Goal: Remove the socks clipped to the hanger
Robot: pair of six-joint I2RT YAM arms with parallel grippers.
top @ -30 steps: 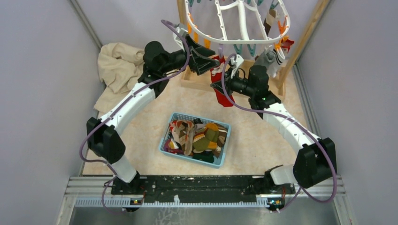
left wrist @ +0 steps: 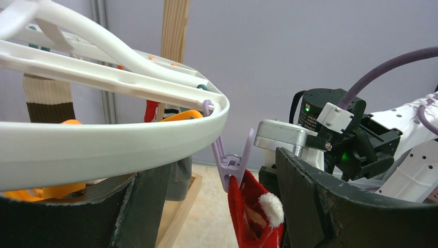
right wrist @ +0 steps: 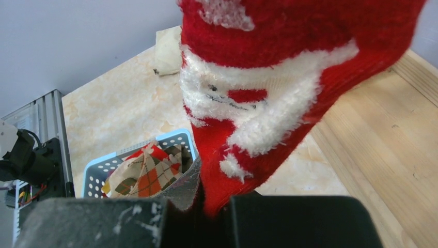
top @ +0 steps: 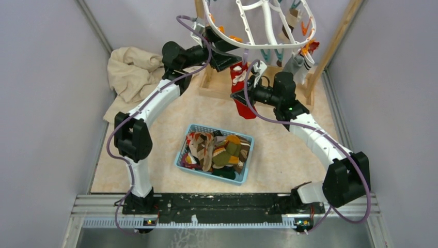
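Note:
A red sock (top: 245,110) with white fuzzy patterning hangs from a purple clip (left wrist: 233,164) on the rim of the white hanger (top: 263,46). My right gripper is shut on the lower part of this red sock, which rises above its fingers in the right wrist view. To the left of the clip, my left gripper (top: 235,53) is partly open at rim height. In the left wrist view its two dark fingers (left wrist: 147,206) stand apart, the clip and sock top showing between them; nothing is gripped there.
A blue basket (top: 209,175) full of socks stands on the floor below. Grey and white socks (top: 295,64) hang from orange clips at the hanger's right side. Wooden posts (top: 338,41) flank the hanger. A beige cloth (top: 135,70) lies at the back left.
My left arm has shifted, its gripper moving up toward the hanger rim. The hanger has tipped slightly. My right gripper has stayed in place on the red sock.

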